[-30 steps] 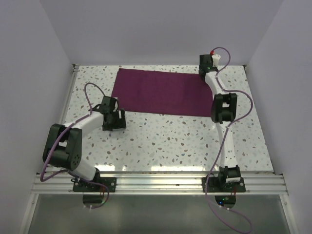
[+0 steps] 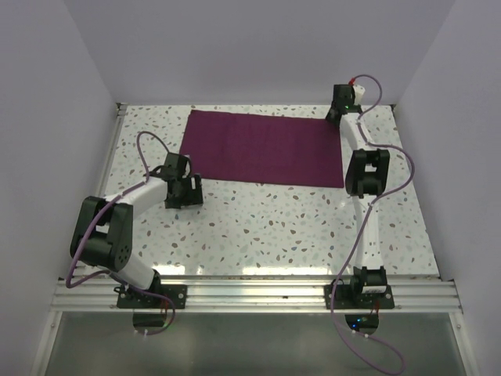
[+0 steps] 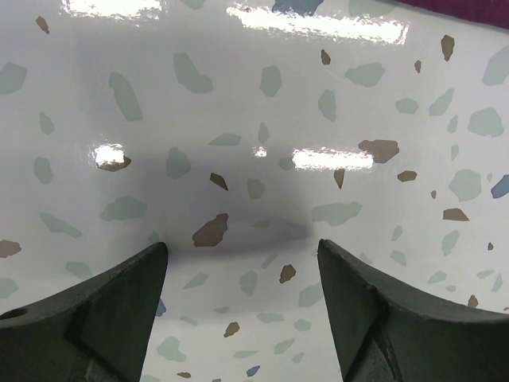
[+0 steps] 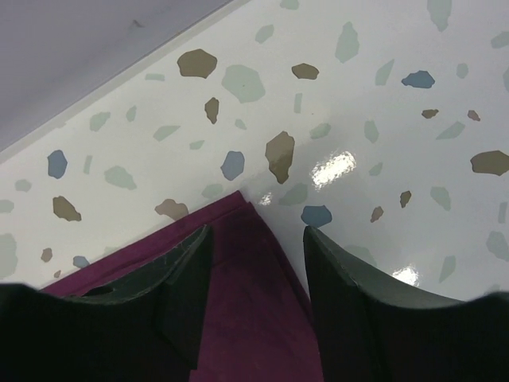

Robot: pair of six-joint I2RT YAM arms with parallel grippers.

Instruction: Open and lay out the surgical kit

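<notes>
A maroon cloth (image 2: 258, 149) lies spread flat over the back half of the table. No instruments show on it. Its far right corner (image 4: 242, 211) appears in the right wrist view between the fingers of my right gripper, which is open above that corner without holding it. In the top view the right gripper (image 2: 333, 120) hides part of this corner. My left gripper hovers open over bare table, in front of the cloth's near left corner. A maroon edge (image 3: 469, 9) enters the top right of the left wrist view.
The speckled white table (image 2: 258, 227) is clear in front of the cloth. A grey wall (image 2: 250, 55) stands close behind the table's back edge. Purple cables (image 2: 360, 235) run loosely along the right arm.
Over the last second the right gripper has shifted to the right, toward the cloth's far right corner. The left arm and the cloth look the same.
</notes>
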